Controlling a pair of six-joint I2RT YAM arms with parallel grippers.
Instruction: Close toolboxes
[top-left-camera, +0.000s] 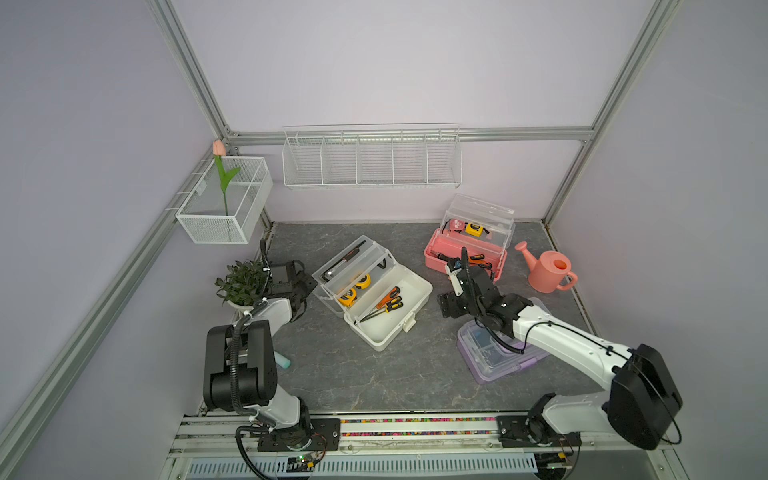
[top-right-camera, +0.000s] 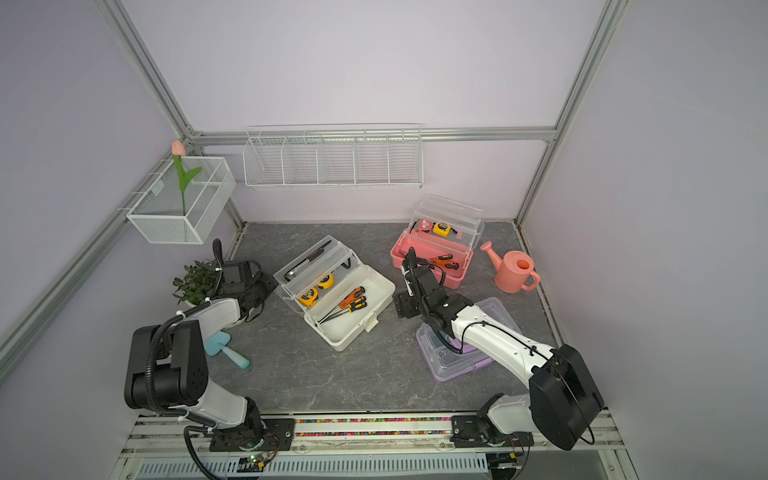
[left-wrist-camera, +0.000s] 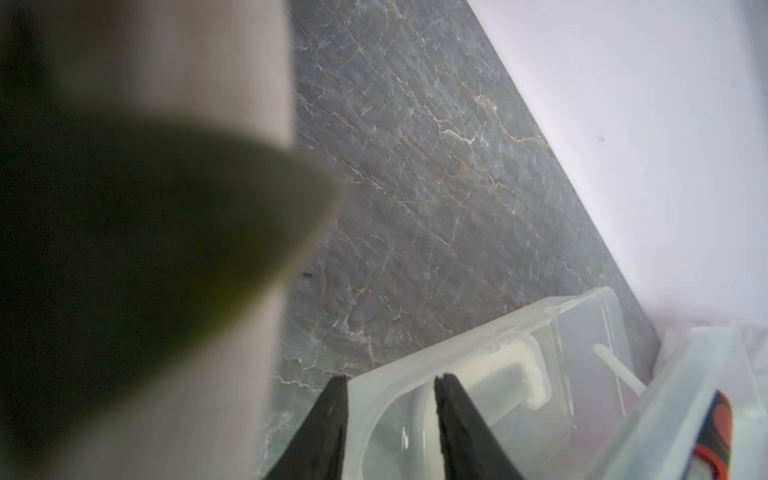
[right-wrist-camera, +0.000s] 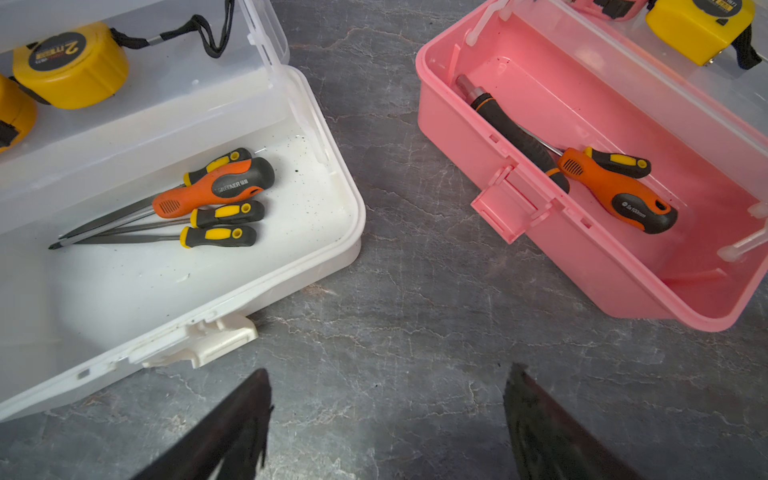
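An open white toolbox (top-left-camera: 408, 332) with screwdrivers, tape measures and a clear upper tray sits mid-table. An open pink toolbox (right-wrist-camera: 608, 288) holding screwdrivers and tape measures stands at the back right. A purple case (top-right-camera: 448, 364) with a closed lid lies at front right. My left gripper stands open beside the white box's clear lid (left-wrist-camera: 560, 376), near the plant. My right gripper stands open over bare table between the white and pink boxes, above the purple case's back.
A plant (top-right-camera: 192, 284) and a blue tool (top-right-camera: 236, 358) are at left, a pink watering can (top-left-camera: 550, 272) at right. Wire baskets hang on the walls. The front middle is clear.
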